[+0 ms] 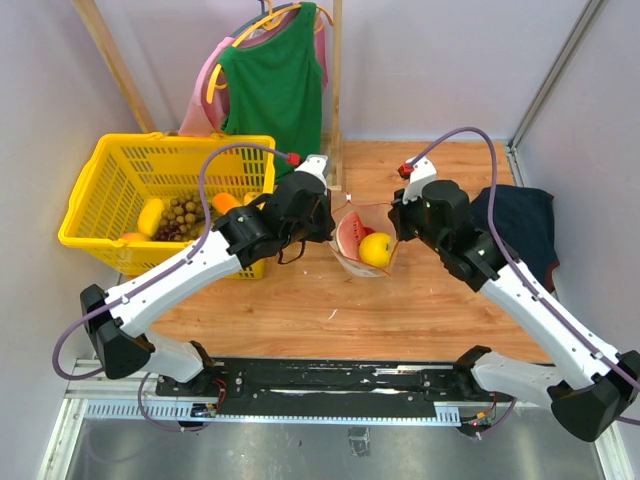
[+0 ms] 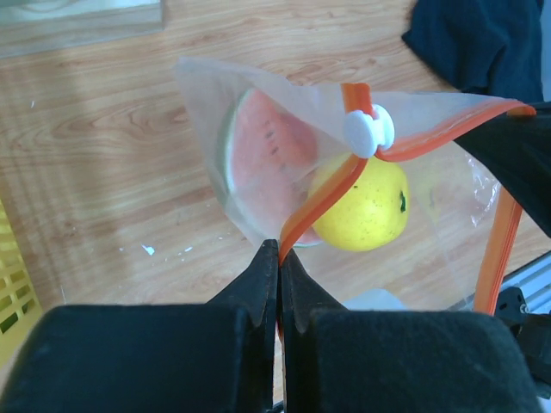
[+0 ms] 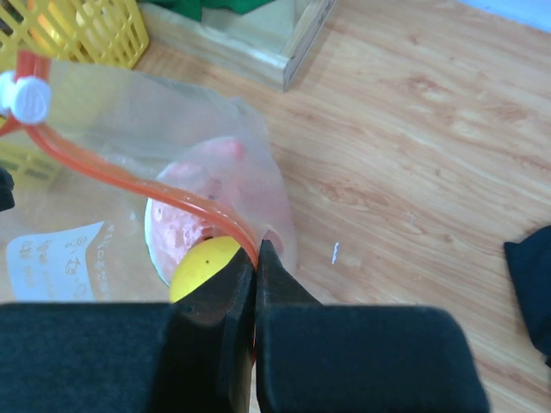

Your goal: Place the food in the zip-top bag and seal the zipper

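Between my grippers hangs a clear zip top bag [image 1: 347,263] holding a watermelon slice [image 1: 350,235] and a yellow round fruit [image 1: 376,250]. In the left wrist view the bag's orange zipper rim [image 2: 329,196] runs down into my left gripper, whose fingers are shut on it. On the opposite side my right gripper is shut on the orange rim too, as the right wrist view shows. A white slider [image 2: 368,131] sits on the zipper strip, at a corner away from both grippers. The bag's mouth stands open between the two arms.
At the left a yellow basket [image 1: 100,243] holds grapes and other fruit. Behind it, clothes including a green top [image 1: 275,85] hang on a wooden rack. A dark folded cloth [image 1: 515,225] lies at the right. The wooden table [image 1: 330,320] is clear in front.
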